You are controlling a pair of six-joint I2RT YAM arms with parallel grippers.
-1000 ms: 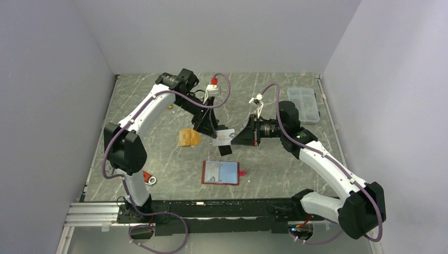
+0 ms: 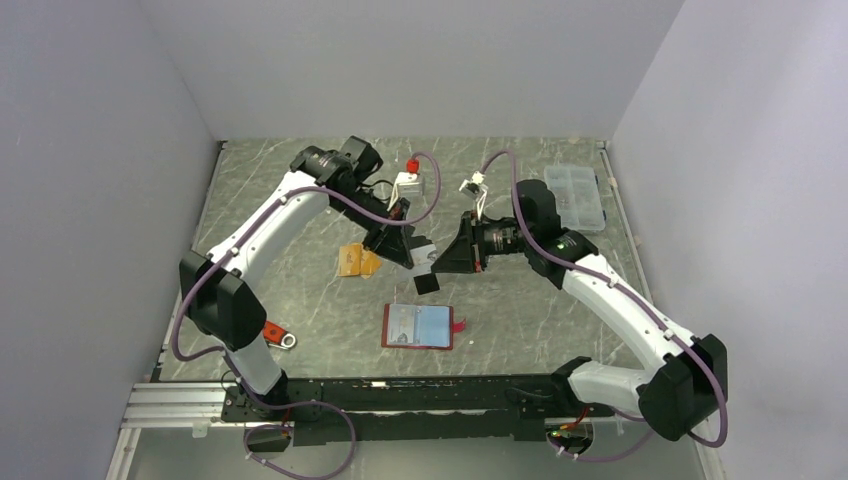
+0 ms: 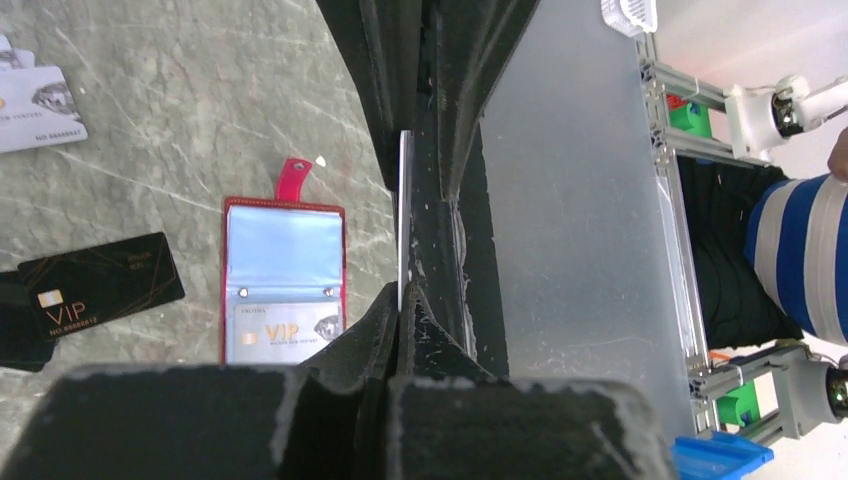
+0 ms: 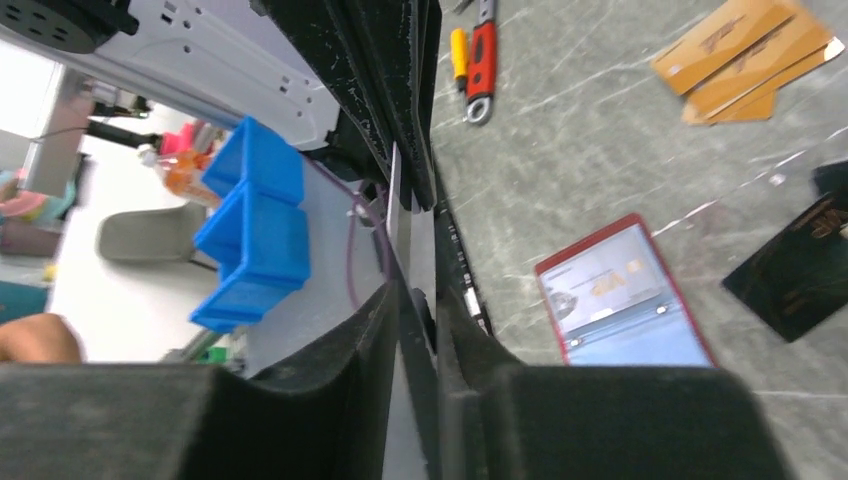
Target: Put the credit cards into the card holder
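A white card [image 2: 421, 258] is held up in the air between my two grippers, seen edge-on in the left wrist view. The left gripper is shut on one end of this card [image 3: 404, 225]. At its other end, the right gripper [image 2: 437, 269] has its fingers [image 3: 450, 180] spread apart, with the card's edge between them or against one; contact is hard to tell. Below lies the open red card holder [image 3: 284, 250], a white VIP card [image 3: 275, 335] in one half and the blue half bare. Black cards [image 3: 105, 285] lie close by.
Orange cards [image 4: 735, 55] and more white cards [image 3: 40, 105] rest on the marbled table. A red-handled tool [image 2: 277, 336] sits at the left front, a clear divided box [image 2: 574, 198] at the back right. Free table surrounds the holder.
Over the last second the left gripper and card have shifted slightly, the card tilting, and the right gripper has moved a little left. The right fingers now stand apart at the card. The holder has stayed put.
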